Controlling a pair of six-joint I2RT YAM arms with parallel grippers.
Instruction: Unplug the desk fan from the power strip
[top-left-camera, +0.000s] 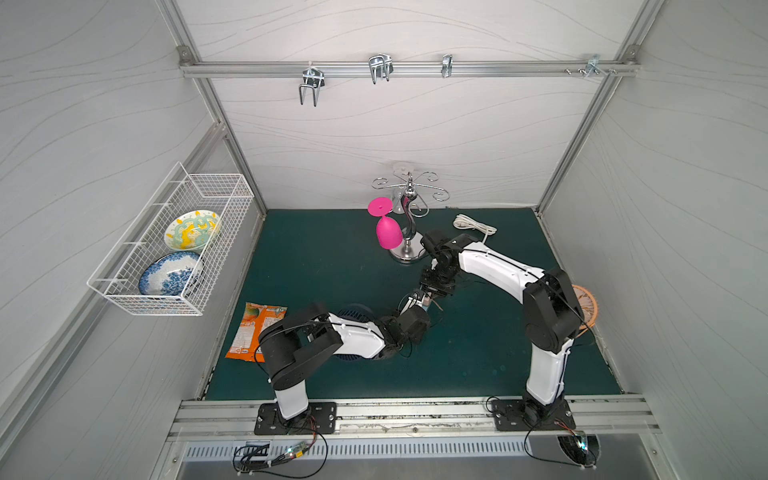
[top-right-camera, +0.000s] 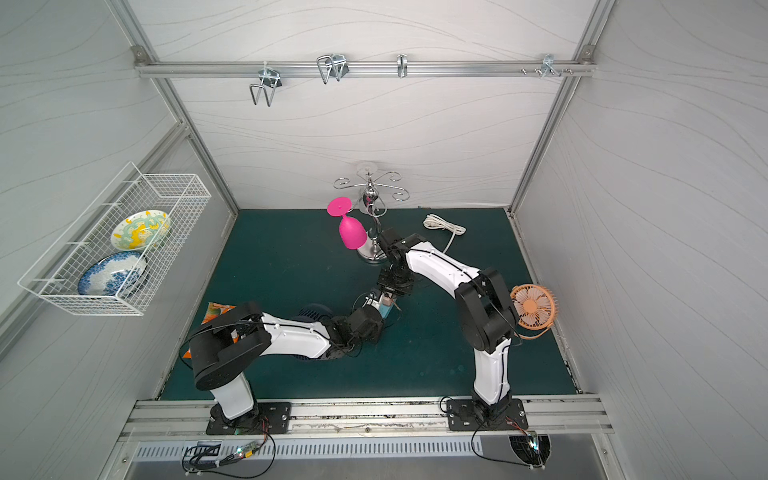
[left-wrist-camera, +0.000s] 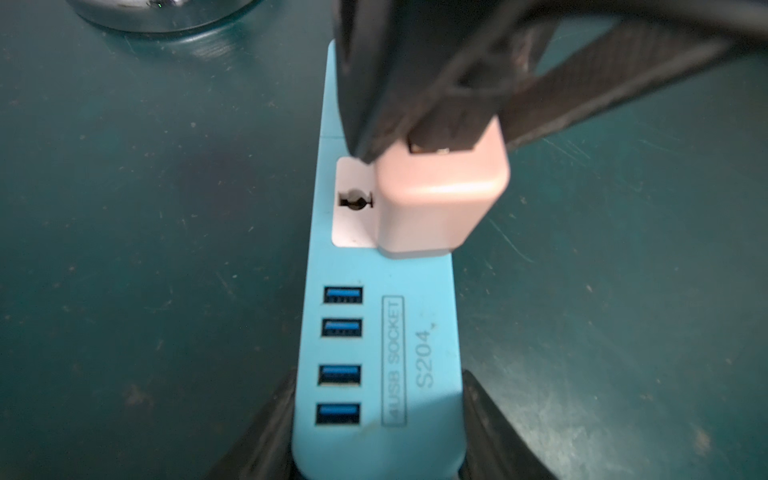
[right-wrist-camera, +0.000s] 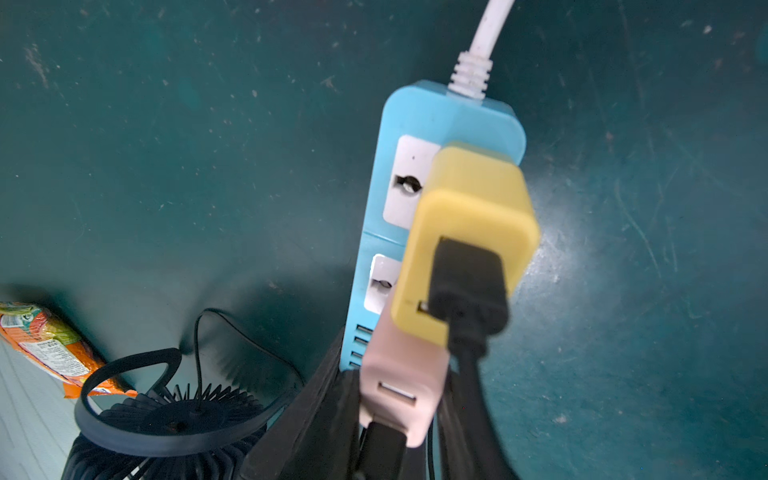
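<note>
A light blue power strip (left-wrist-camera: 376, 336) lies on the table, its USB end held between the fingers of my left gripper, which is shut on it. Plugged into the strip are a pink adapter (right-wrist-camera: 404, 360) and a yellow adapter (right-wrist-camera: 464, 200). A black plug (right-wrist-camera: 472, 280) sits in the yellow one. Another dark plug (right-wrist-camera: 380, 452) is at the pink adapter's end. My right gripper has its fingers on either side of the pink adapter's end; whether they press on the plug cannot be told. An orange desk fan (top-right-camera: 533, 306) stands at the right wall.
A dark fan (right-wrist-camera: 172, 420) with a thin black cord stands under the left arm. Behind the grippers are a metal stand (top-left-camera: 409, 248) and a pink goblet (top-left-camera: 389, 233). An orange packet (top-left-camera: 249, 330) lies at left. Front right table is clear.
</note>
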